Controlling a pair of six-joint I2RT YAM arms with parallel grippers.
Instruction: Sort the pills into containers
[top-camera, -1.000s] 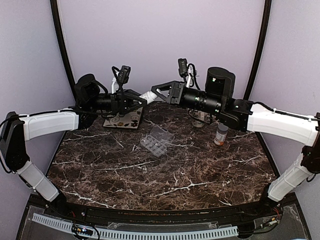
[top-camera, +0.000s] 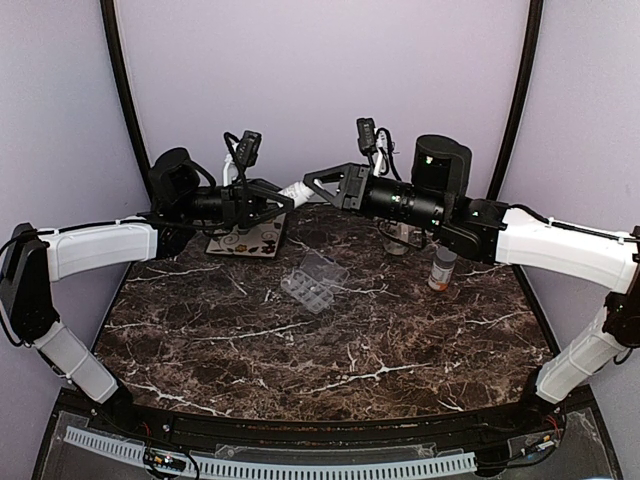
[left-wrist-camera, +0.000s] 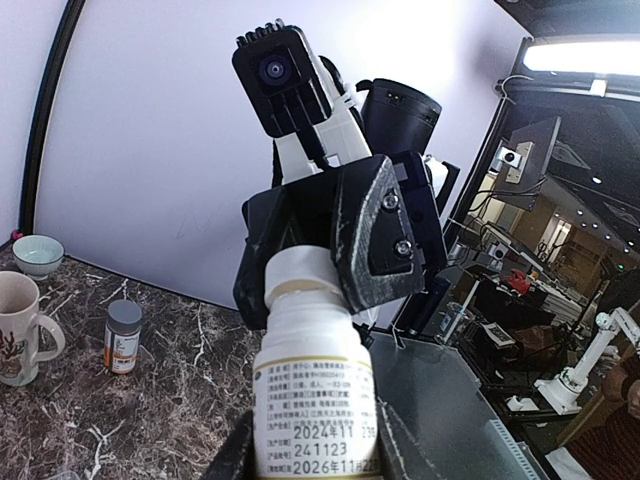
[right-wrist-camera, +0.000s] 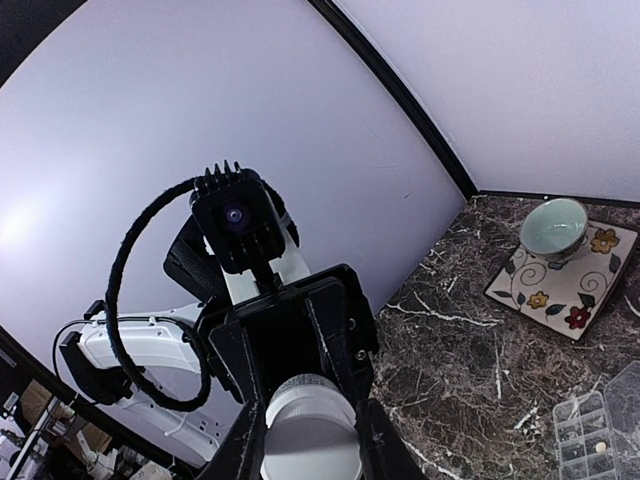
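Observation:
A white pill bottle (top-camera: 296, 194) is held in the air between both arms, above the back of the table. My left gripper (top-camera: 284, 201) is shut on its labelled body (left-wrist-camera: 315, 400), whose printed lines face the left wrist view. At the other end my right gripper (top-camera: 320, 184) is shut around the white cap (right-wrist-camera: 312, 450). The cap still sits on the bottle's neck as far as shows. Below lies a clear compartment box (top-camera: 307, 290), its transparent lid (top-camera: 325, 268) laid open; a small pale pill (right-wrist-camera: 600, 447) shows in one compartment.
Back left is a flowered tray (right-wrist-camera: 520, 285) with a pale green bowl (right-wrist-camera: 553, 232). A grey-capped bottle (top-camera: 442, 268) stands on the right, with a white mug (left-wrist-camera: 15, 330) near it. The front half of the marble table (top-camera: 300, 365) is clear.
The right gripper has shifted very slightly at the cap since a second ago. The left arm, bottle and box look unchanged.

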